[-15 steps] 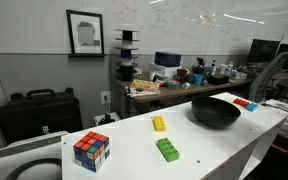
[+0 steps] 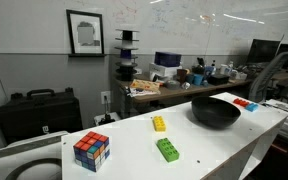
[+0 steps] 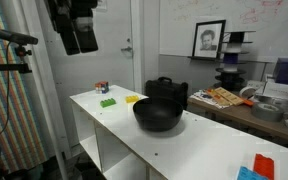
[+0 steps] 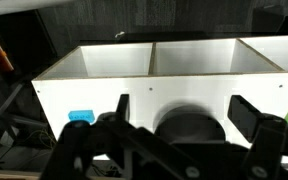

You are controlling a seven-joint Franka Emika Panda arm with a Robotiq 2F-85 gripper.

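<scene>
Wide apart stand the fingers of my gripper in the wrist view, open with nothing between them. Below it on the white table lies a black bowl (image 4: 189, 126), partly hidden by the gripper body; exterior view 2 shows the bowl (image 3: 158, 114) whole. A green block (image 2: 167, 150) and a yellow block (image 2: 159, 124) rest on the table left of the bowl in exterior view 1. The Rubik's cube (image 2: 92, 151) sits at the near left. At the table's other end are a blue block (image 3: 250, 174) and a red block (image 3: 264, 166).
Open white compartments (image 4: 194, 58) run along one table side in the wrist view. A black case (image 2: 39, 115) and a wooden side bench (image 3: 244, 112) with clutter stand behind the table (image 3: 199, 150). Bare tabletop lies between the bowl and the blocks.
</scene>
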